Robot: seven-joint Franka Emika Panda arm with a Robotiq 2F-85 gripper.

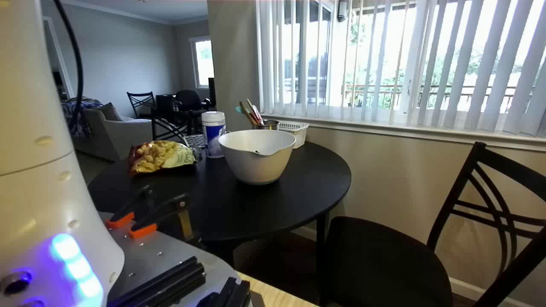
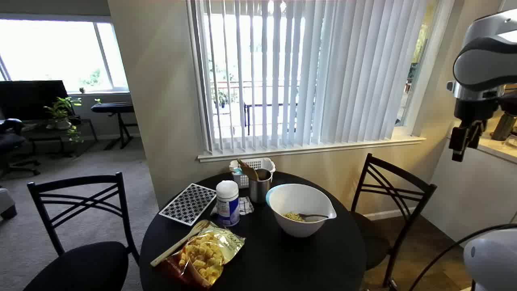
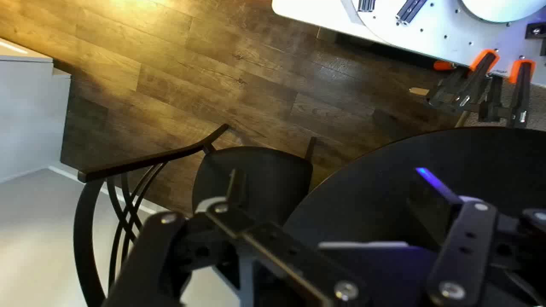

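Note:
On the round black table (image 2: 261, 264) stands a white mixing bowl (image 2: 301, 203) with a spout. It holds some yellowish food (image 2: 293, 216) and a dark utensil (image 2: 312, 215). An opened bag of snacks (image 2: 208, 257) lies near the table's front left, beside a wooden spoon (image 2: 180, 242). My gripper (image 2: 463, 145) hangs at the right, well away from the bowl and pointing down. In the wrist view the gripper is open, its fingers wide apart with nothing between them; the chair seat and table edge show below.
Behind the bowl are a metal utensil cup (image 2: 260, 186), a white basket (image 2: 265, 165), a white-and-blue canister (image 2: 228, 206) and a checkered board (image 2: 189, 203). Chairs (image 2: 395, 186) flank the table. Orange-tipped clamps (image 3: 483, 60) sit at the base plate's edge.

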